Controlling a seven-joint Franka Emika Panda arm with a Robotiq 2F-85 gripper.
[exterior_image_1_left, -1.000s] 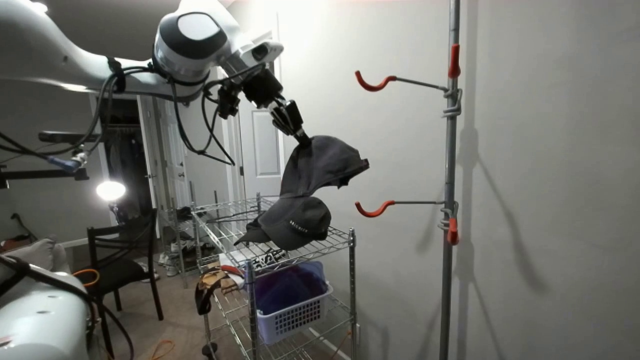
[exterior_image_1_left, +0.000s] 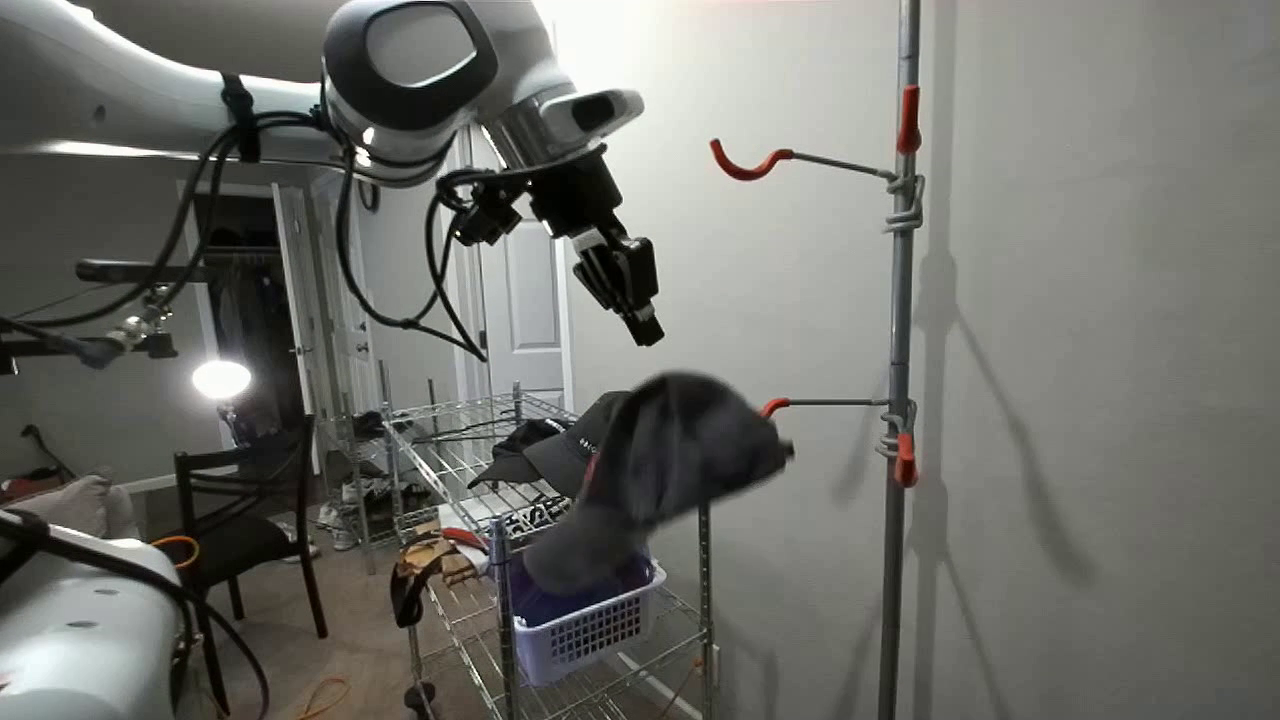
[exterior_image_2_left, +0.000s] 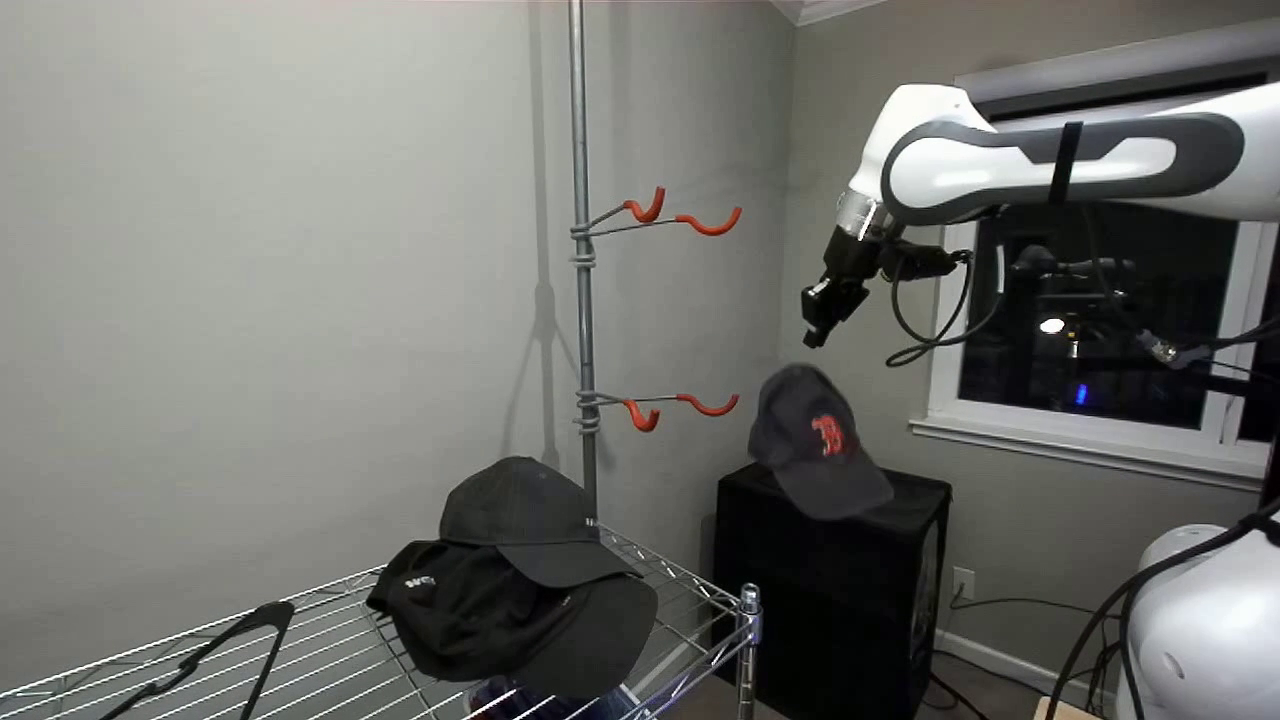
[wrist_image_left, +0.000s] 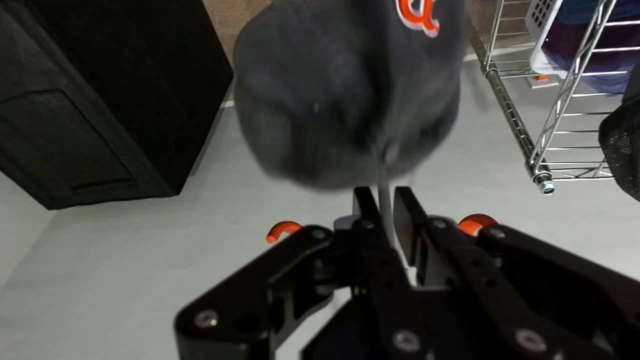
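Observation:
A dark cap with a red letter B (exterior_image_2_left: 813, 434) is in mid-air, blurred, with clear space between it and the fingertips above. Exterior view 1 shows the same cap (exterior_image_1_left: 690, 450) tilted, brim down to the left. My gripper (exterior_image_1_left: 645, 326) points downward, its fingers slightly parted. In the wrist view a narrow gap runs between the fingertips of the gripper, with the blurred cap (wrist_image_left: 336, 102) beyond them. Red-tipped hooks (exterior_image_2_left: 708, 408) stick out from a metal pole (exterior_image_2_left: 585, 324), the lower pair near the cap's height.
Two more dark caps (exterior_image_2_left: 516, 528) lie on the wire shelf (exterior_image_2_left: 330, 630), beside a black hanger (exterior_image_2_left: 240, 636). A black cabinet (exterior_image_2_left: 828, 588) stands at the wall. On the lower shelf sits a white basket (exterior_image_1_left: 588, 642). Upper hooks (exterior_image_1_left: 750, 168) are empty.
A second ago the gripper held the cap by its crown. Now the cap is apart from it and lower, while the arm has shifted right in exterior view 1.

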